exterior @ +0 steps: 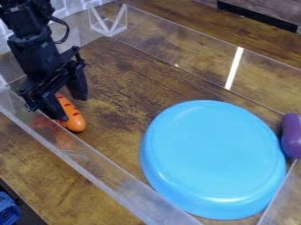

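Note:
My black gripper [52, 83] is at the upper left, low over an orange toy carrot [73, 121] with dark marks, hiding part of it. The carrot lies on the wooden floor by the clear left wall. Whether the fingers are open, shut or touching the carrot I cannot tell.
A large blue round plate or lid [212, 158] fills the lower right. A purple object [289, 134] sits at the right edge, a blue item [5, 209] at the lower left outside the clear wall. The upper middle floor is clear.

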